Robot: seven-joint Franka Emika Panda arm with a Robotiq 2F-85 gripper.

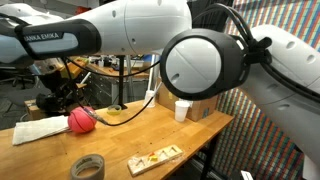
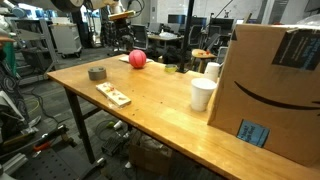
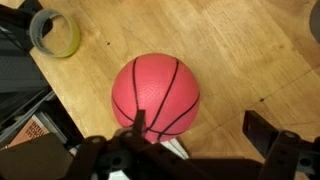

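A red ball (image 3: 156, 98) with dark basketball lines rests on the wooden table, seen from above in the wrist view. In exterior view 1 the same ball (image 1: 83, 120) sits at the left beside a white cloth (image 1: 40, 130); exterior view 2 shows the ball (image 2: 137, 58) at the table's far end. My gripper is open above the table, its fingers wide apart with nothing held. One finger overlaps the ball's lower edge in the wrist view; the other is over bare wood to the right. Contact with the ball cannot be made out.
A grey tape roll (image 1: 87, 167) and a small board with pieces (image 1: 155, 158) lie nearer the front. A yellow tape roll (image 3: 55, 34) lies close to the far edge. A white cup (image 2: 203, 95) and a large cardboard box (image 2: 268, 90) stand at the other end. Mid-table is mostly clear.
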